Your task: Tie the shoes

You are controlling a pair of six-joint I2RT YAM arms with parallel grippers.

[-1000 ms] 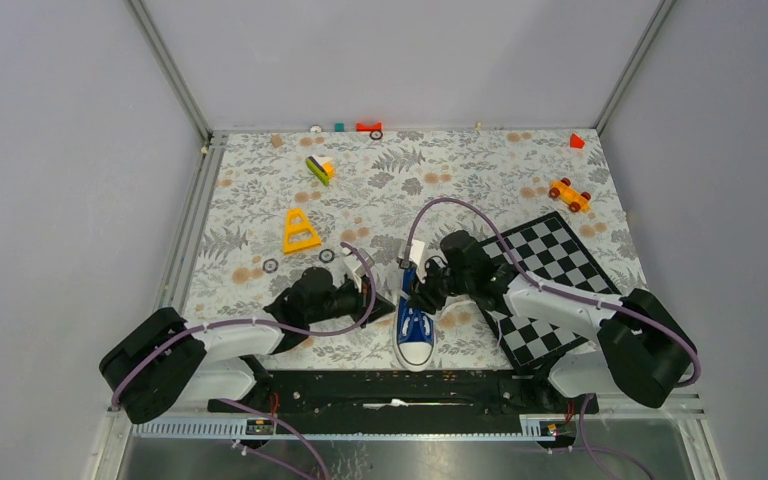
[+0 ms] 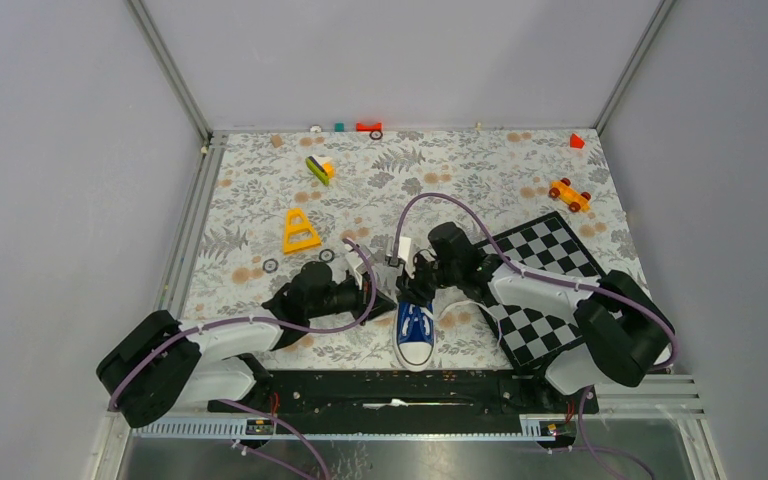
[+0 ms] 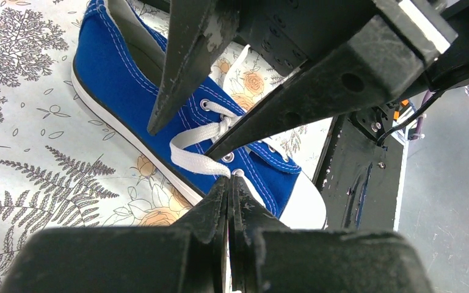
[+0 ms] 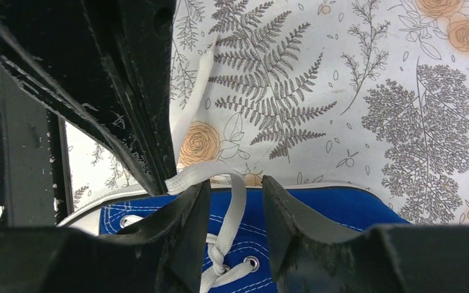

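The blue shoe (image 2: 415,338) stands on the patterned tabletop, its white toe toward the front edge. In the left wrist view, my left gripper is shut on the white shoelace (image 3: 198,162), which curves up from the knotted part over the tongue. My right gripper is part open above the shoe's laced side. The lace (image 4: 237,195) passes through the gap between its fingers, not clamped by both. In the left wrist view, the right fingers (image 3: 180,73) hide part of the eyelets. Both grippers meet closely over the shoe.
A black-and-white checkered board (image 2: 535,250) lies to the right under the right arm, with another white lace end (image 2: 500,325) reaching its edge. A yellow frame piece (image 2: 300,230) and an orange toy car (image 2: 570,195) lie farther off. The back middle of the table has a red piece, a dark ring and a small teal block at its edge.
The right gripper has shifted left, toward the left gripper, over the shoe. My left arm and the shoe stay about where they were.
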